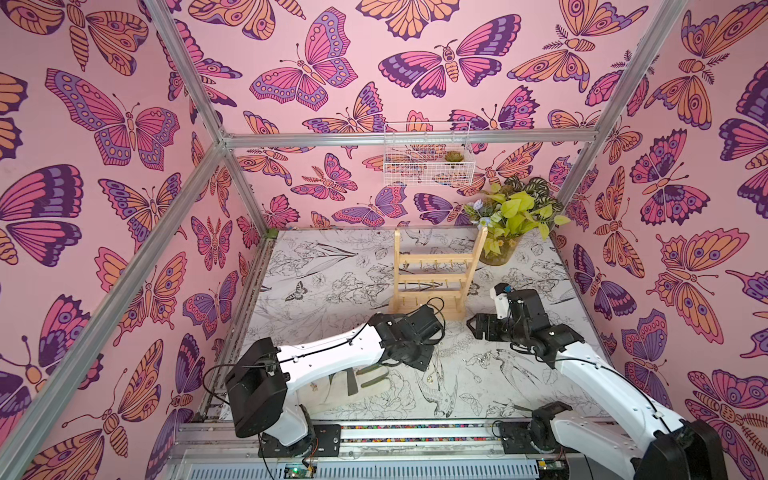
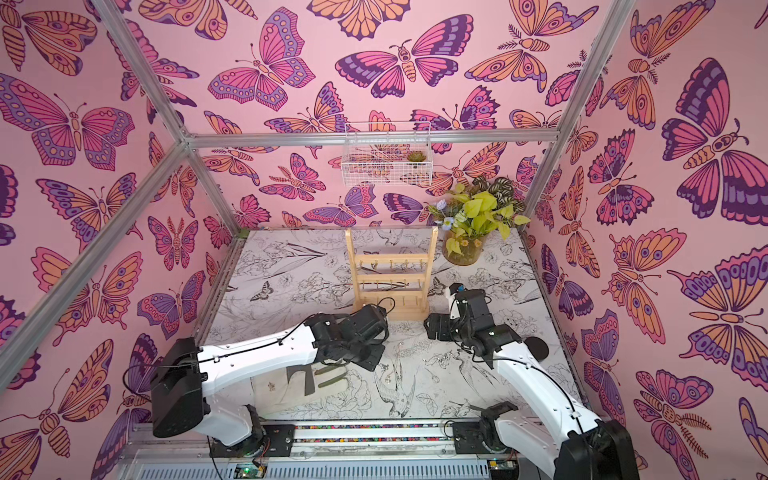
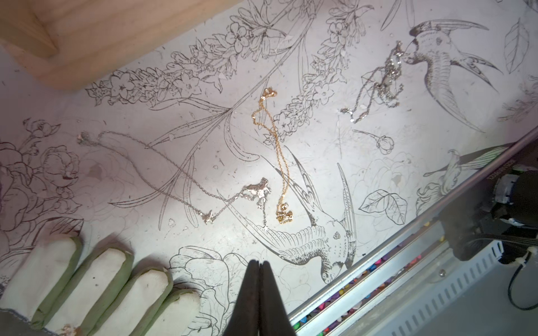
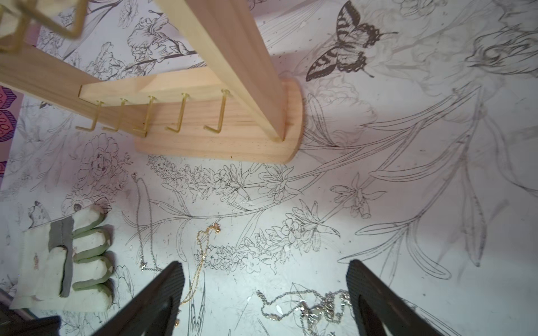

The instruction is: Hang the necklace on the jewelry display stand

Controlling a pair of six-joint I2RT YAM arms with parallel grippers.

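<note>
Three necklaces lie on the table in the left wrist view: a silver chain (image 3: 185, 170) with a pendant, a gold chain (image 3: 277, 151), and a bunched silver one (image 3: 386, 78). My left gripper is shut with nothing between its tips, just below the silver pendant and the gold chain's lower end. The wooden display stand (image 1: 428, 277) stands upright behind the arms; small brass hooks (image 4: 182, 114) on its lower bar hold nothing. In the right wrist view my right gripper is open and empty, fingers wide apart, above the table near the bunched silver necklace (image 4: 322, 308).
A light glove (image 4: 67, 260) with green edging lies on the near left of the table. Behind the stand to the right is a potted plant (image 1: 508, 220). The metal rail (image 3: 392, 240) borders the near edge. Table left of the stand is clear.
</note>
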